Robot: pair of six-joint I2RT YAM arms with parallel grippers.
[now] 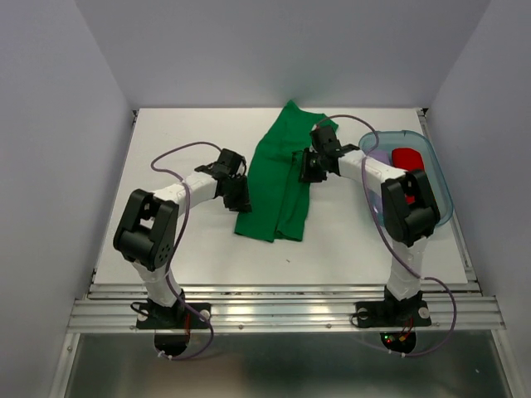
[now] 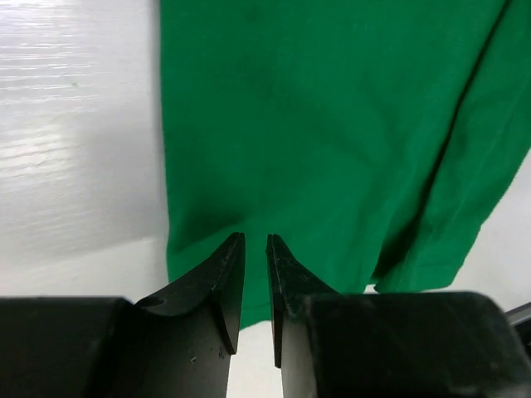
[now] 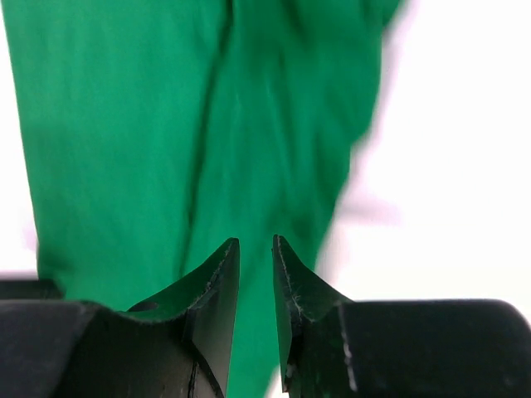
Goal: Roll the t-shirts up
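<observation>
A green t-shirt (image 1: 268,191) lies lengthwise on the white table, with a lengthwise fold along its right part and its top flaring out at the back. My left gripper (image 1: 241,204) is over its lower left edge; in the left wrist view its fingertips (image 2: 255,242) are part open above the cloth. My right gripper (image 1: 313,172) is at the shirt's upper right side; in the right wrist view its fingertips (image 3: 255,244) stand part open over the cloth, with nothing visible between them.
A clear bin (image 1: 441,178) at the right holds a red folded item (image 1: 406,162) and a purple one (image 1: 379,157), partly hidden by my right arm. The table (image 1: 182,124) is bare at the left and front.
</observation>
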